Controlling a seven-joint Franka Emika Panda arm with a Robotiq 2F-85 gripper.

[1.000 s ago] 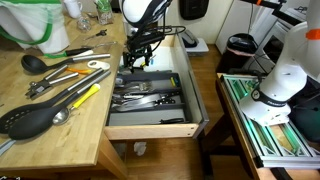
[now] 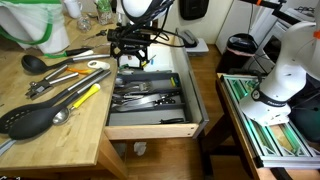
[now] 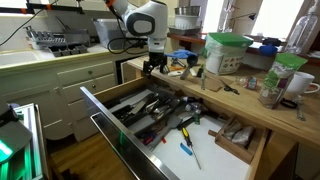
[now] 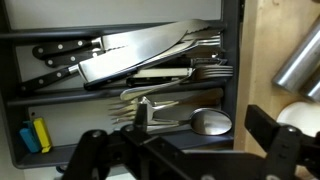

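My gripper stands open above the drawer, its black fingers wide apart and nothing between them. In exterior view 1 the gripper [image 2: 130,50] hangs over the drawer's far left part, near the counter edge. Below it in the wrist view lie forks [image 4: 210,72], a spoon [image 4: 210,122] and large knives [image 4: 150,45] with black handles, in separate compartments. The open drawer [image 3: 130,143] shows its utensils [image 3: 155,110] in exterior view 2.
Spatulas and ladles [image 2: 35,121] cover the wooden counter [image 2: 85,140] beside the drawer. A yellow and a blue item [image 4: 40,133] lie in a drawer compartment. A green-lidded container [image 3: 225,52] stands on the counter.
The gripper has turned above the drawer, so its fingers now look more spread in exterior view 1, and it has shifted slightly left. The drawer's contents look unchanged.
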